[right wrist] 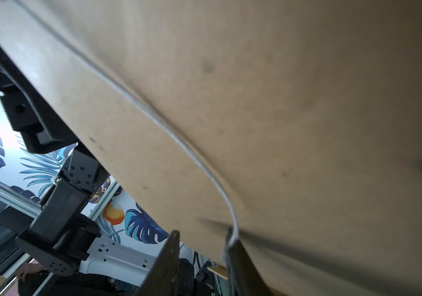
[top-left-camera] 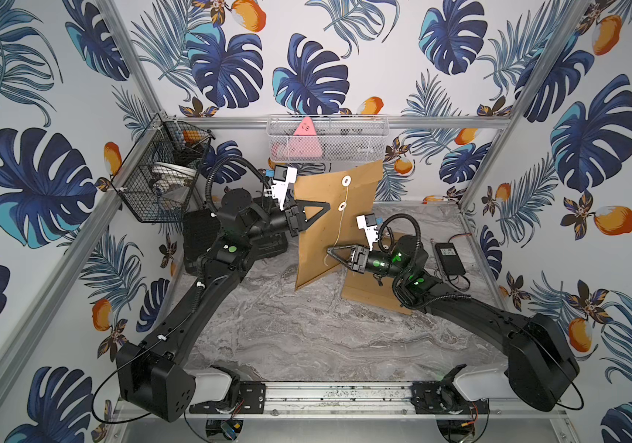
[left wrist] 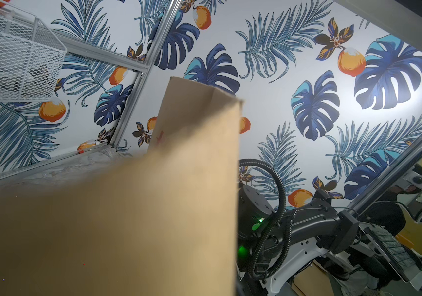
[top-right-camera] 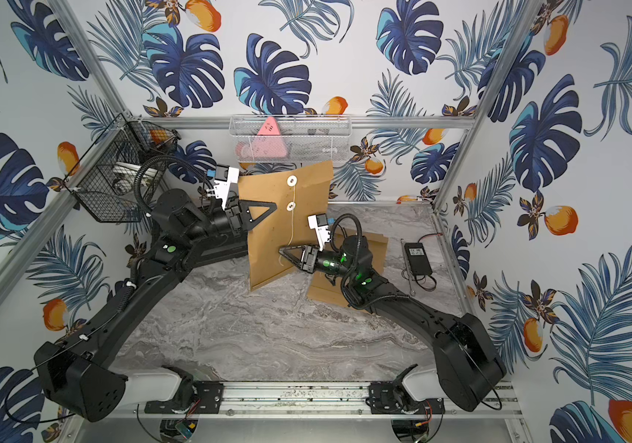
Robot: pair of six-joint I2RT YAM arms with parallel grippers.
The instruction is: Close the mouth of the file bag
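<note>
The kraft file bag (top-left-camera: 360, 184) stands raised upright, two white buttons (top-left-camera: 345, 181) on its face and a thin string (right wrist: 196, 157) hanging down from the lower one. My left gripper (top-left-camera: 323, 206) is at the bag's upper left, shut; the bag fills much of the left wrist view, so what lies between its fingers is hidden. My right gripper is low on the bag's face at the string, part open; the string runs to one fingertip, and whether it is held cannot be told.
A flat kraft piece (top-left-camera: 375, 295) lies on the table under the right arm. A black device (top-left-camera: 448, 258) sits at the right, a white wire basket (top-left-camera: 352, 140) at the back, a black tray (top-left-camera: 197, 236) at left. The front table is clear.
</note>
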